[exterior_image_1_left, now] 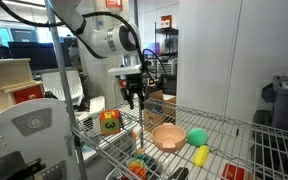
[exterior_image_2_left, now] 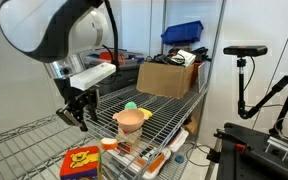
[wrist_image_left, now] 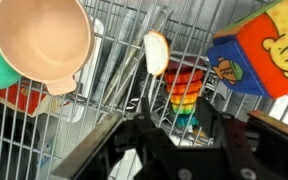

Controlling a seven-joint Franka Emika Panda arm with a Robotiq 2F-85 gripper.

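My gripper hangs over the wire rack, its two dark fingers apart with nothing held between them. In exterior view 1 the gripper [exterior_image_1_left: 135, 102] is clear above the rack, between the toy box and the bowl. A small white-topped, orange-brown piece [wrist_image_left: 156, 52] lies on the wires ahead of the fingers. Near it a rainbow-coloured toy [wrist_image_left: 185, 90] shows through the wires, seemingly lower down. The red, yellow and blue box with a bear's face [wrist_image_left: 269, 45] sits to one side. A peach bowl [wrist_image_left: 46, 40] stands on the other side.
Beyond the bowl lie a green round thing [exterior_image_1_left: 197, 136] and a yellow long piece [exterior_image_1_left: 201, 155]. A brown cardboard box [exterior_image_2_left: 166, 78] stands at the rack's back in exterior view 2. Much of the rack's right half [exterior_image_1_left: 269, 150] is bare.
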